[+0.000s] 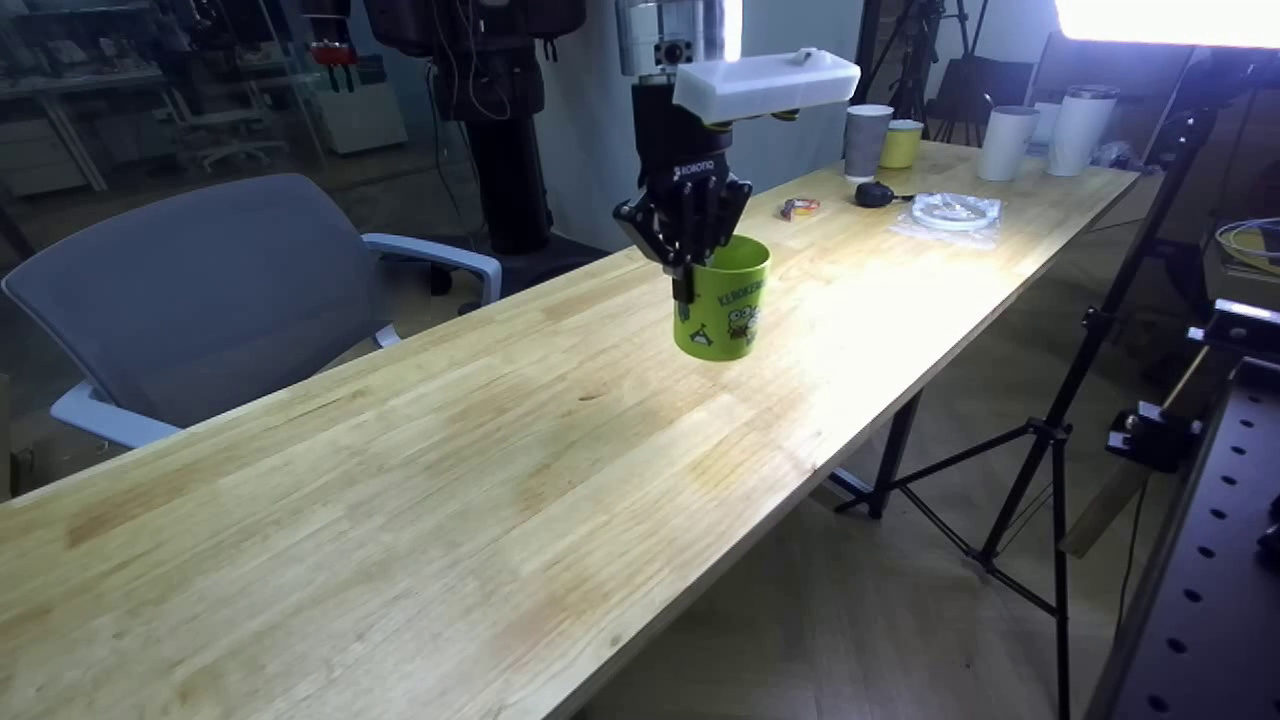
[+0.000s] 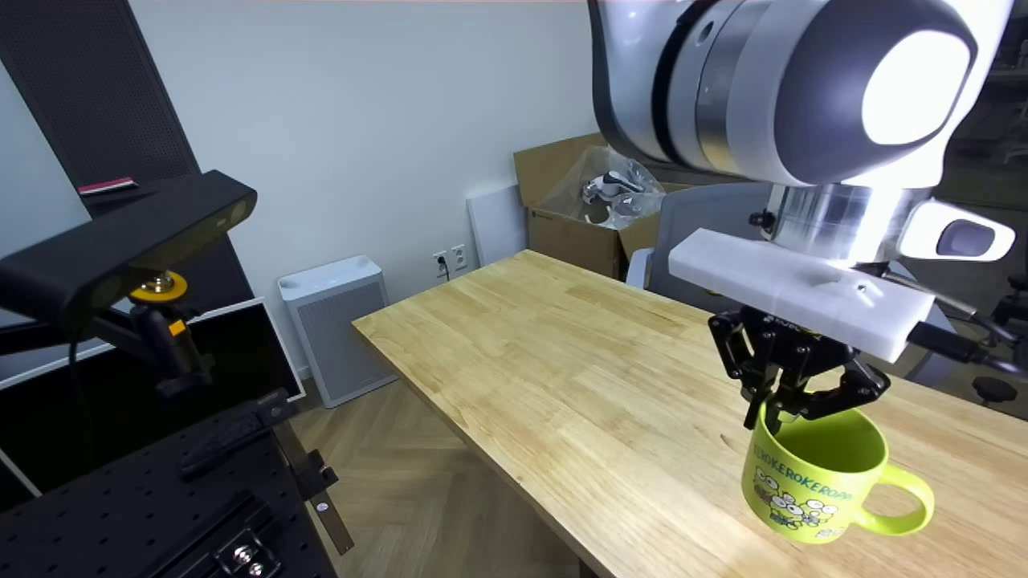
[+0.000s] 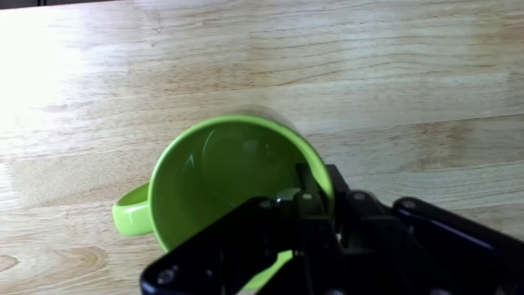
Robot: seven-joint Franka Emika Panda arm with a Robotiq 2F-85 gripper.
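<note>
A green mug (image 1: 722, 306) with cartoon frogs on its side is upright under my arm, its handle pointing away from the fingers. My gripper (image 1: 685, 282) is shut on the mug's rim, one finger inside the wall and the other outside. From the wrist view, the empty inside of the mug (image 3: 231, 162) shows, with the gripper pinching the wall at its right. In one exterior view the mug (image 2: 805, 491) has its handle to the right, below the gripper (image 2: 766, 419). Whether its base touches the table cannot be told.
The wooden table (image 1: 396, 504) is bare across its near half. Toward the far end are a tape measure (image 1: 875, 193), a bagged white ring (image 1: 954, 212), a grey cup (image 1: 866, 142), a yellow cup (image 1: 901, 144) and white tumblers. A chair (image 1: 204, 300) stands alongside.
</note>
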